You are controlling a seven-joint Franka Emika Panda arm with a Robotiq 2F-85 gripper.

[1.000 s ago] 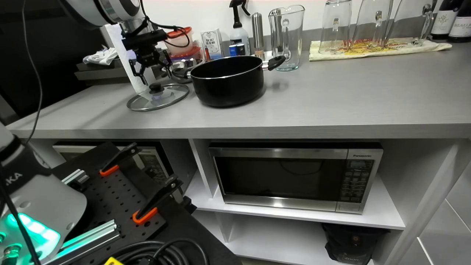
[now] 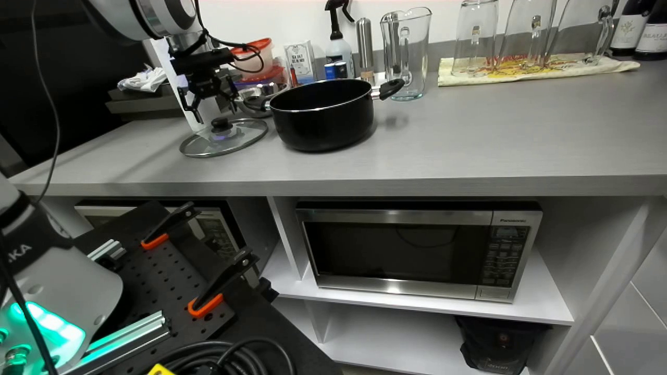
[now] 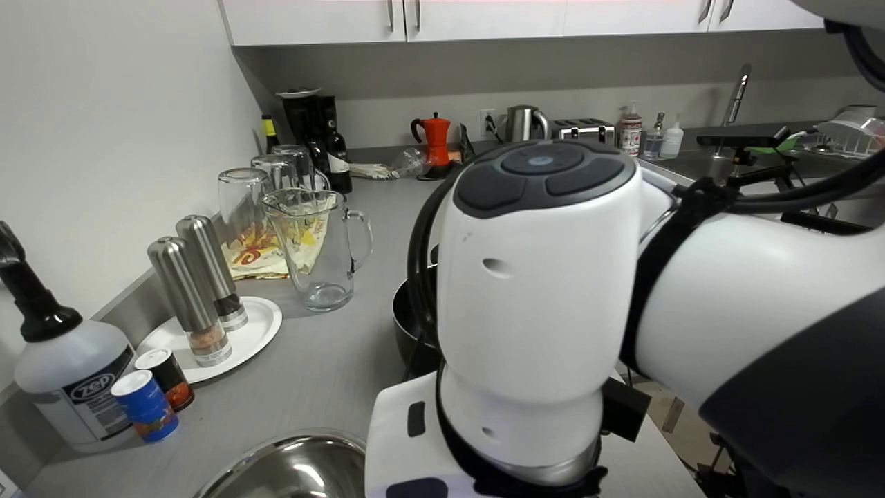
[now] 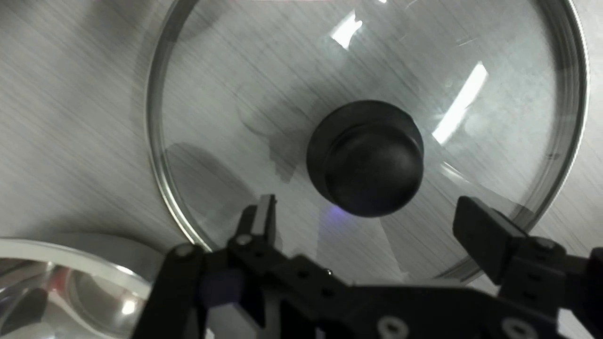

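Note:
A glass lid [image 2: 201, 146] with a metal rim lies flat on the counter, left of a black pot [image 2: 322, 125]. Its round black knob [image 4: 373, 164] shows whole in the middle of the wrist view. My gripper is open, its two fingers wide apart over the lid with nothing between them. The knob appears beyond the fingertips, between them in that view and apart from both. From the side, the gripper [image 2: 217, 115] hangs just above the lid. The pot has no cover on it, and in exterior view 2 the arm hides most of it.
A steel bowl [image 4: 93, 299] sits close beside the lid, near the left finger. Behind the pot stand a glass pitcher [image 2: 406, 56], a spray bottle [image 2: 339, 50] and small cans. The counter [image 2: 513, 131] right of the pot is clear in front, with glass pitchers on a towel and bottles at the back.
The gripper has shifted slightly to the left and turned a little above the lid. Lid and pot have stayed where they were.

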